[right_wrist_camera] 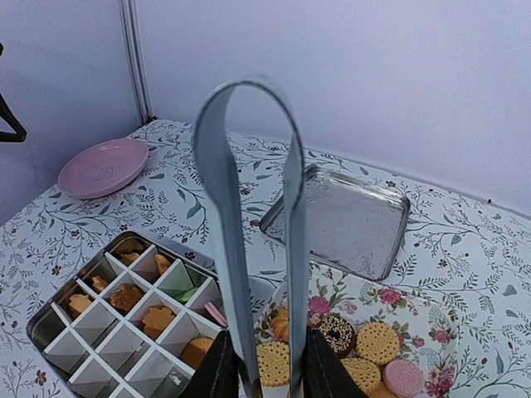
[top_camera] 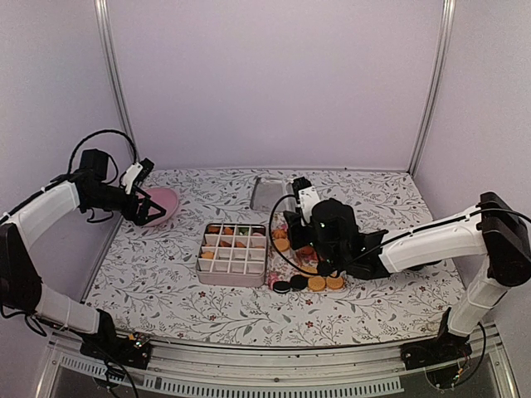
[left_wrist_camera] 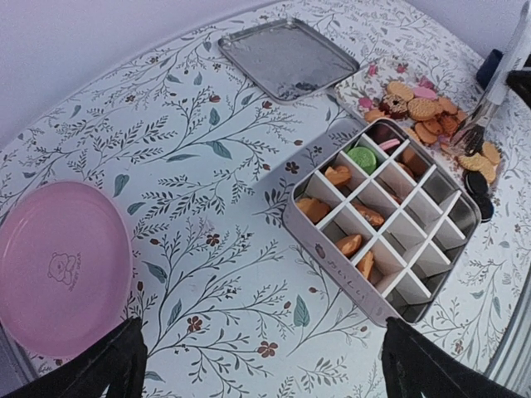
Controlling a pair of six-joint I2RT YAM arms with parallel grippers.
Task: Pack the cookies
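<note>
The compartment box [top_camera: 231,274] holds cookies and other pieces in several cells, other cells empty. Right of it lies a pile of assorted cookies [right_wrist_camera: 377,343] on a floral tray [right_wrist_camera: 431,320]. My right gripper is over that pile, holding metal tongs [right_wrist_camera: 228,215] upright, their lower ends over a round patterned cookie. My left gripper [top_camera: 148,214] is raised at the left by the pink plate, open and empty.
A pink plate [left_wrist_camera: 75,282] lies at the back left, an empty metal tray [left_wrist_camera: 282,62] at the back middle. Dark round cookies [top_camera: 299,283] lie at the front of the pile. The table's left front is clear.
</note>
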